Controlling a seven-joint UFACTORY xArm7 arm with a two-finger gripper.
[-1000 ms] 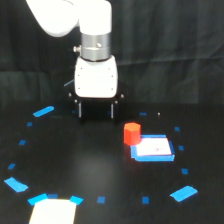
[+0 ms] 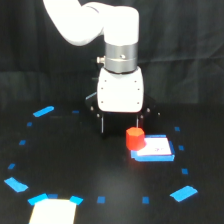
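A small red block [image 2: 135, 139] stands upright, overlapping the left end of a shallow blue tray with a white inside [image 2: 156, 146]. Whether it rests on the tray or just in front of it, I cannot tell. My gripper [image 2: 121, 124] points down from above, its dark fingers apart and nothing seen between them. The right finger comes close above the block in this view; their difference in depth is unclear.
A pale, bright block [image 2: 53, 212] sits at the front left edge of the view. Strips of blue tape, such as one on the right [image 2: 184, 193] and one on the left [image 2: 15, 184], mark the black table. The middle front is clear.
The arm and gripper have moved right and somewhat lower in the view, closer to the red block. The fingers are still apart. Block and tray look about where they were.
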